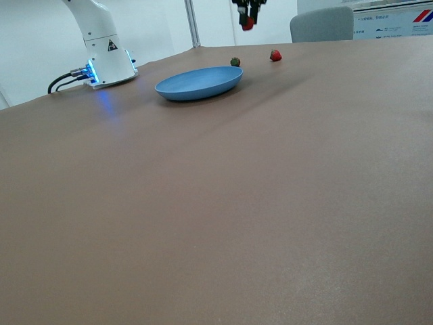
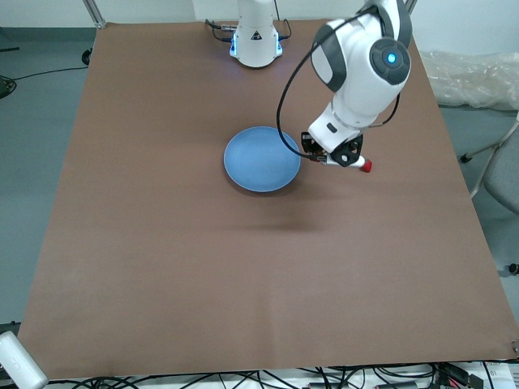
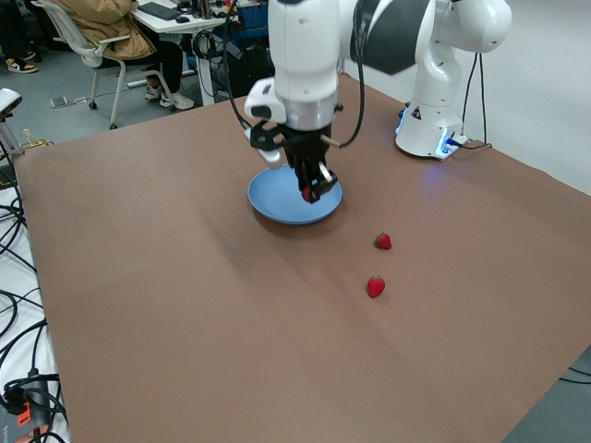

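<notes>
A blue plate [image 2: 258, 160] [image 1: 196, 84] [image 3: 277, 199] lies empty on the brown table. My black gripper [image 1: 248, 17] [image 3: 310, 189] hangs above and beside the plate, shut on a red strawberry [image 1: 247, 26] that shows between its fingers. Two more strawberries lie on the table beside the plate: one [image 3: 382, 242] nearer it, one [image 3: 375, 287] farther off. In the camera top view these appear as a red one [image 1: 275, 55] and one showing mostly green leaves [image 1: 235, 61]. In the camera left view the arm hides most of my gripper, and a red berry [image 2: 366, 165] shows beside it.
The table [image 2: 259, 275] is clear across its near part. The white arm base [image 2: 255, 44] stands at the back. Cables run along the table's outer edge, and a grey chair [image 2: 503, 170] stands off the right side.
</notes>
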